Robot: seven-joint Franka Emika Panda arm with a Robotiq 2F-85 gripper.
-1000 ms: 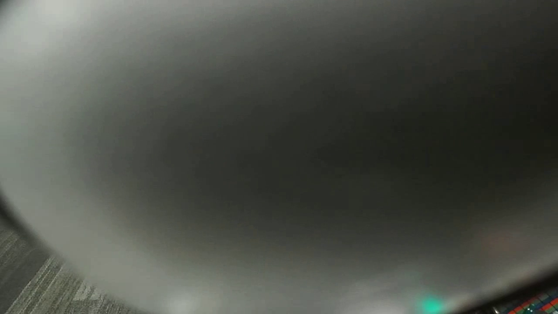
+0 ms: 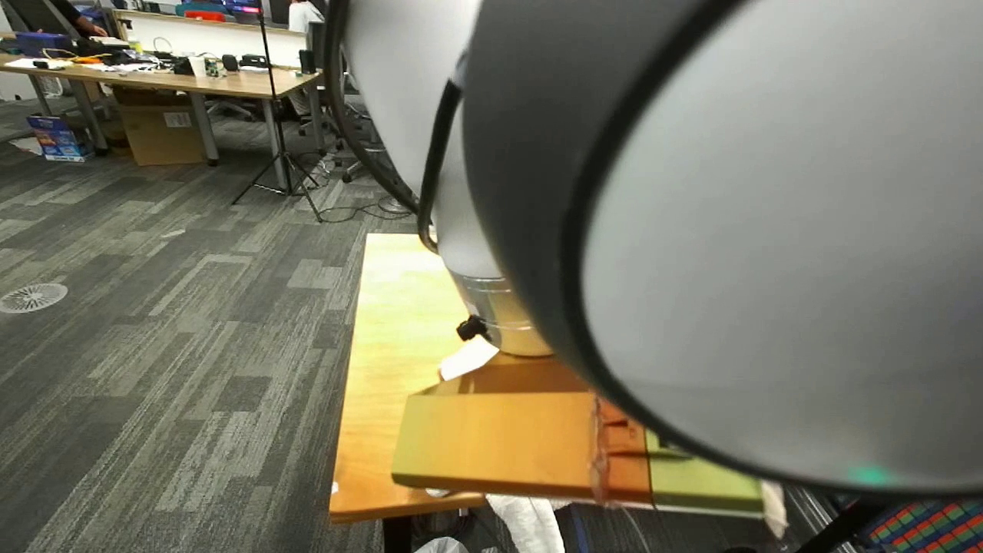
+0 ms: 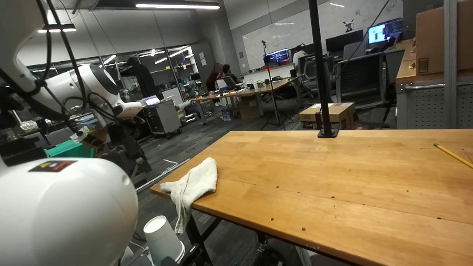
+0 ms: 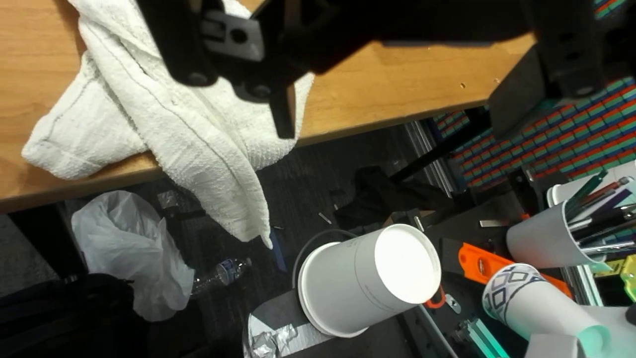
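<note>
My gripper is open in the wrist view, its dark fingers (image 4: 284, 110) set wide apart with nothing held between them. A white cloth (image 4: 179, 119) lies on the wooden table (image 4: 381, 83), partly beneath the left finger in that view, one corner drooping over the edge. In exterior view 2 the same cloth (image 3: 197, 177) drapes off the table's near left corner. The gripper's fingers cannot be made out in either exterior view; the white arm (image 2: 774, 230) covers much of exterior view 1.
Below table height are an upturned white cup (image 4: 352, 280), a cup of pens (image 4: 542, 238) and a patterned cup (image 4: 536, 304). A white plastic bag (image 4: 131, 250) lies below. A black post (image 3: 322, 66) rises at the table's far edge; a pencil (image 3: 454, 156) lies right. Mid-table is clear.
The arm almost filled exterior view 1 a second ago.
</note>
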